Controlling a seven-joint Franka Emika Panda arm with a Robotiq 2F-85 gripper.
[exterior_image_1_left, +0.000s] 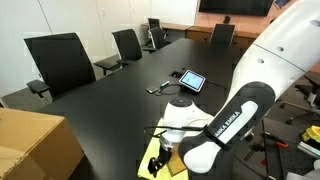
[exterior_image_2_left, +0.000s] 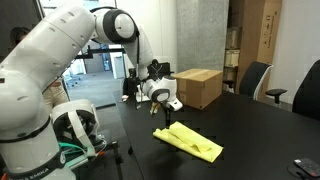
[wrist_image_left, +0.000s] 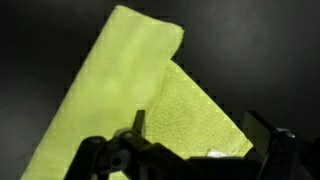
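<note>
A yellow cloth (exterior_image_2_left: 190, 141) lies on the dark table, partly folded over itself. In the wrist view a folded strip of the cloth (wrist_image_left: 105, 75) runs up the left side, and a single flatter corner spreads to the right. My gripper is open above that right part, its fingers apart and nothing held between them. Seen from exterior view 1, the gripper (exterior_image_1_left: 160, 165) is low over the near part of the cloth (exterior_image_1_left: 148, 158), and the arm hides much of the cloth. Whether the fingertips touch it I cannot tell.
A cardboard box (exterior_image_1_left: 35, 145) stands at the near left in exterior view 1. Farther along the table are a tablet (exterior_image_1_left: 192, 80) and a dark cable item (exterior_image_1_left: 163, 87). Office chairs (exterior_image_1_left: 60, 62) line the far edge.
</note>
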